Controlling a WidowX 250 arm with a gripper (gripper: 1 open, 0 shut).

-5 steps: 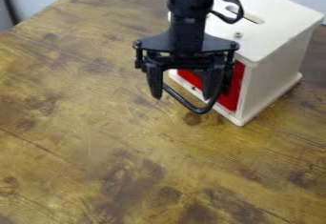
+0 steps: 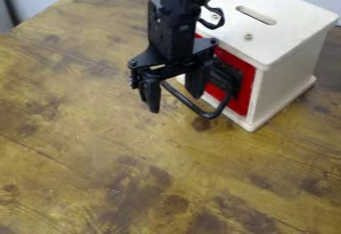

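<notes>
My black gripper hangs in the middle of the camera view, its two fingers apart with part of a black handle visible between them. It is in front of a white wooden box at the right, which has a slot in its top and a red front panel. The gripper and the box's own black handle cover part of that red front.
The wooden table is clear to the left and in front. A pale wall or edge shows at the top left, behind the table.
The gripper has shifted left and turned, so that its body is angled and its left finger sits lower and further left. The box has not visibly moved.
</notes>
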